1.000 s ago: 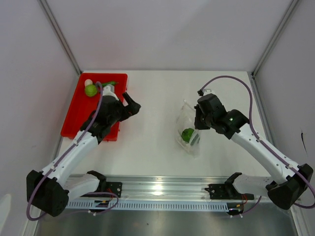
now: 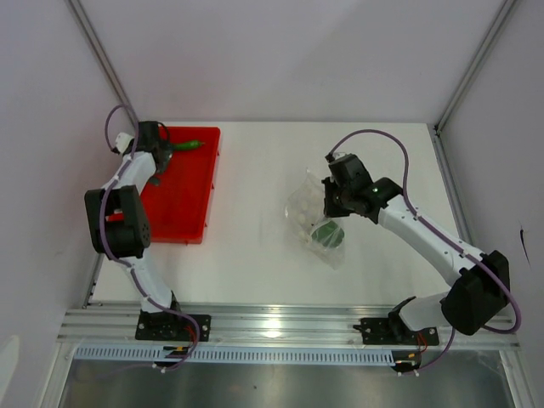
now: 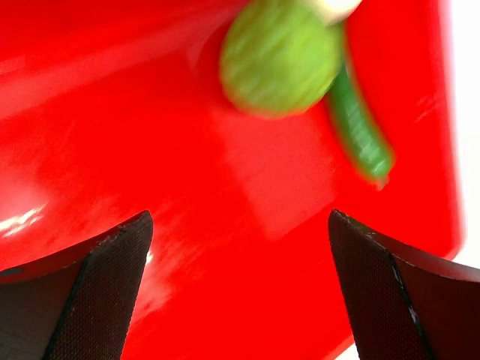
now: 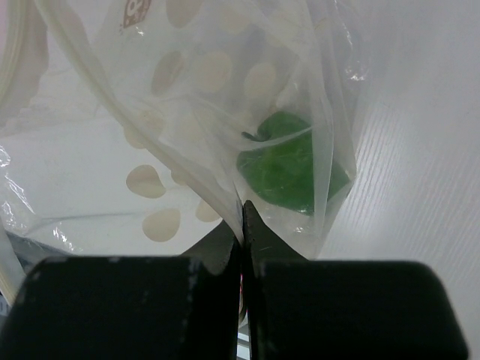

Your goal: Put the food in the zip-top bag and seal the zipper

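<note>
My left gripper stands open over the red tray (image 2: 183, 212). In the left wrist view a round green vegetable (image 3: 277, 60) lies above its fingertips, beside a long green pepper (image 3: 356, 127) and a partly visible pale item (image 3: 334, 6). My right gripper is shut on the edge of the clear zip top bag (image 2: 302, 208), which rests on the white table. A green vegetable (image 4: 281, 172) lies inside the bag.
The table (image 2: 255, 195) is clear between the tray and the bag, with free room behind the bag. Rails and walls border the work area at left, right and back.
My left arm has swung left and back, now over the tray. My right gripper has moved slightly left with the bag, which has shifted and spread.
</note>
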